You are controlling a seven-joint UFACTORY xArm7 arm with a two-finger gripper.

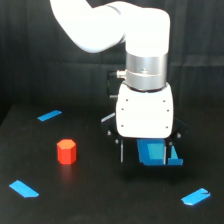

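My gripper points down with its two thin dark fingers well apart, one on each side of the white housing. It stands open. Behind and below the housing is a blue object, partly covered by the gripper, so its full shape cannot be made out. Whether the fingers touch it or hang in front of it I cannot tell. To the left, clear of the gripper, a red-orange block with a hexagonal outline rests on the black surface.
Blue strips lie flat on the black surface at the back left, front left and front right. A dark curtain hangs behind. Free room lies between the red block and the gripper.
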